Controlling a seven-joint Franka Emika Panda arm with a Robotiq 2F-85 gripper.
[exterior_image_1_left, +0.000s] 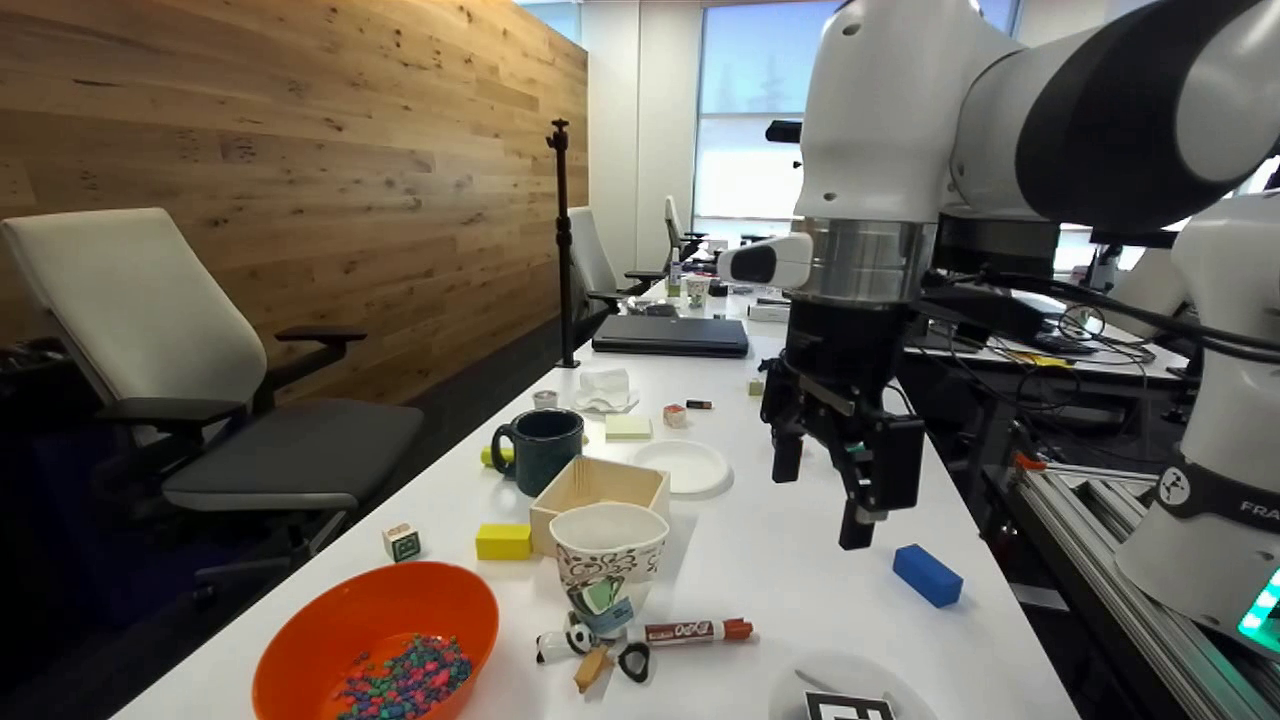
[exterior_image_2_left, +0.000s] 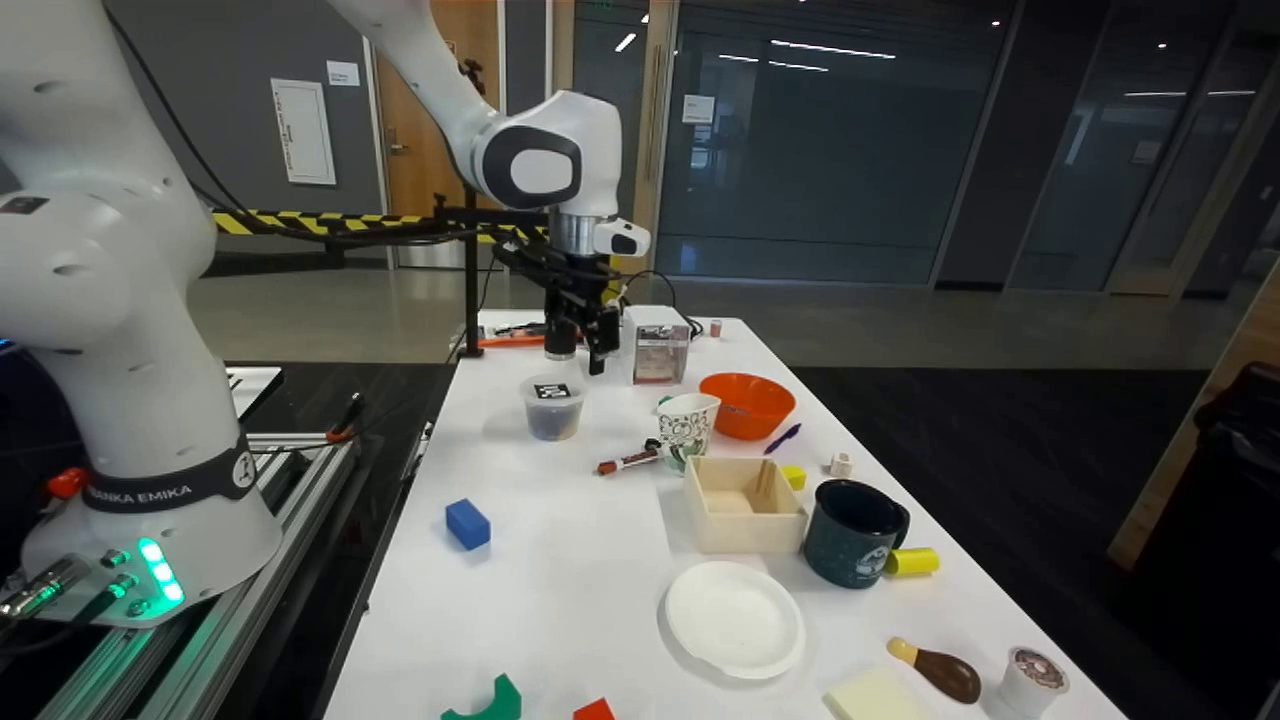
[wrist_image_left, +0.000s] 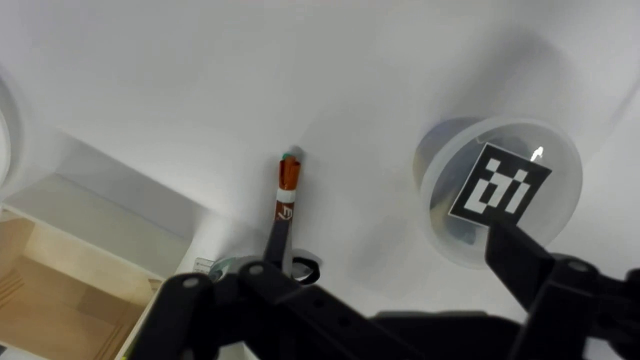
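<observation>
My gripper hangs above the table, open and empty. Below its right finger in the wrist view stands a clear round tub (wrist_image_left: 561, 204) with a black-and-white square tag (wrist_image_left: 501, 186) on its lid. The left finger overlaps part of an orange-capped marker (wrist_image_left: 288, 174) lying on the table. From exterior view 2, the gripper (exterior_image_2_left: 578, 354) appears just above and behind the tub (exterior_image_2_left: 554, 414). Exterior view 1 cuts off the tub (exterior_image_1_left: 786, 696) at the bottom edge, while the gripper (exterior_image_1_left: 822, 494) is well clear of the tabletop.
Beside the marker stand a patterned paper cup (exterior_image_1_left: 608, 546) and a wooden box (exterior_image_1_left: 648, 486). An orange bowl (exterior_image_1_left: 462, 588), a dark mug (exterior_image_1_left: 546, 450) and a white plate (exterior_image_2_left: 734, 618) lie around them. A blue block (exterior_image_2_left: 468, 524) sits alone on open table.
</observation>
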